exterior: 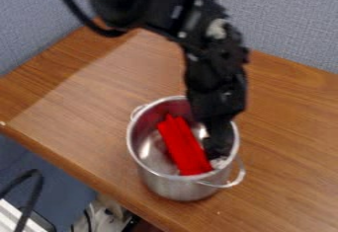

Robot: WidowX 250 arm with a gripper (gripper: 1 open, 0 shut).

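Note:
A silver metal pot [157,177] with side handles stands near the table's front-left edge. Inside it lies a red elongated object [181,143], tilted along the pot's left half. My black gripper [216,143] reaches down into the right part of the pot, beside the red object. Its fingertips are dark and partly hidden, so their spacing is unclear.
The wooden table [284,117] is clear to the right and at the back left. A grey padded wall rises behind it. Past the front-left edge are a dark lower area, cables and a white item [14,217].

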